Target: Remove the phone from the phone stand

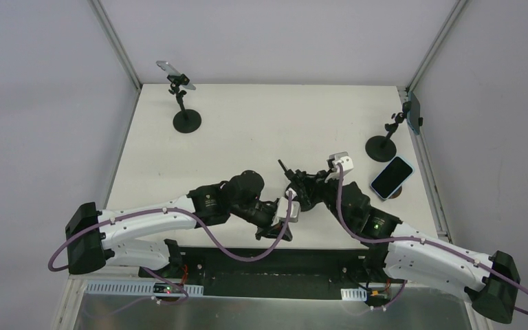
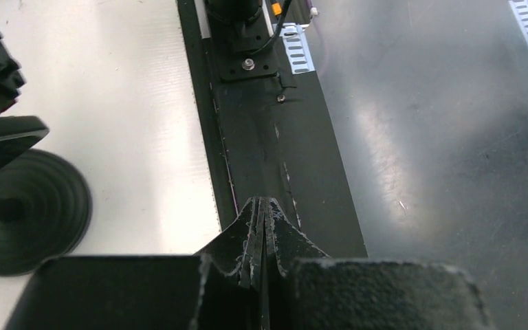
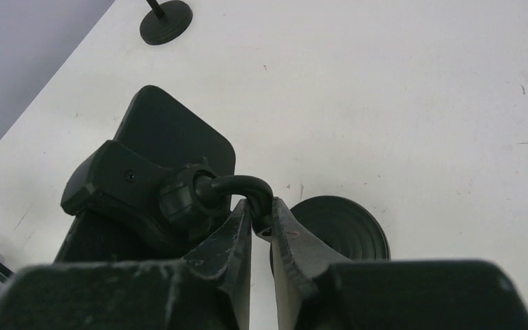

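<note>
In the middle front, a black phone stand [image 3: 330, 227] with a bent neck and a dark phone clamped in it is held by my right gripper, whose fingers are around the neck. My left gripper is shut with nothing between its fingers, over the table's front edge, left of that stand's base [image 2: 27, 213]. A phone [image 1: 391, 177] lies screen up at the right.
Two more stands with phones stand at the back left [image 1: 186, 120] and right [image 1: 380, 148]. The middle and back of the table [image 1: 268, 113] are otherwise clear.
</note>
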